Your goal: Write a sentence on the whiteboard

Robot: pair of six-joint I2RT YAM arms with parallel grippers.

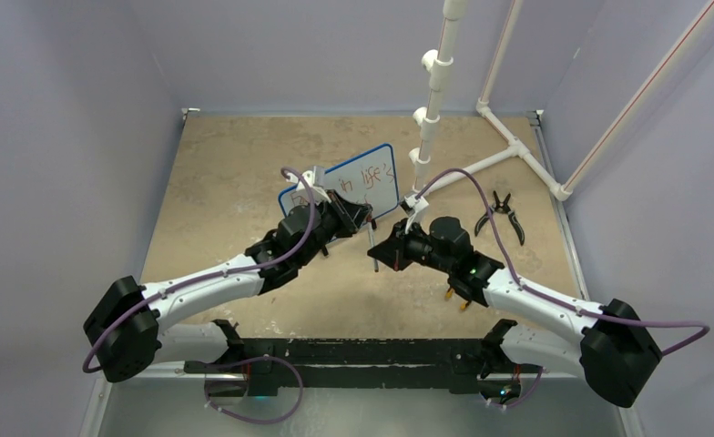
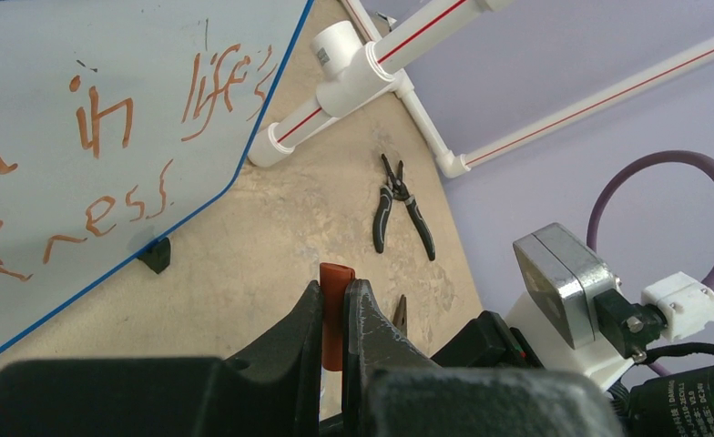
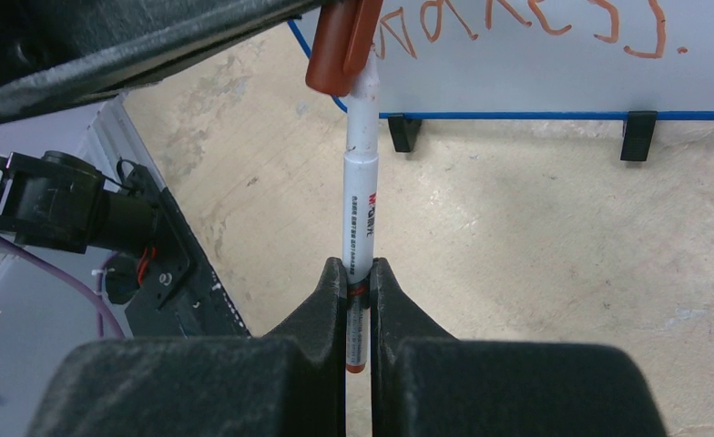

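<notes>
A blue-framed whiteboard (image 1: pixel 372 177) carries orange handwriting, including "in life's" in the left wrist view (image 2: pixel 53 182). My left gripper is shut on an orange marker cap (image 2: pixel 334 278). Upright in my right gripper is a white marker (image 3: pixel 361 209), shut between the fingers. The marker's upper end meets the orange cap in the right wrist view; how far it is inserted is hidden. Both grippers are just in front of the board.
White PVC pipes (image 1: pixel 499 157) stand behind and right of the board. Pliers (image 1: pixel 508 216) lie at the right, and orange-handled tools (image 1: pixel 464 304) lie partly hidden under the right arm. The front-left table (image 1: pixel 198 246) is clear.
</notes>
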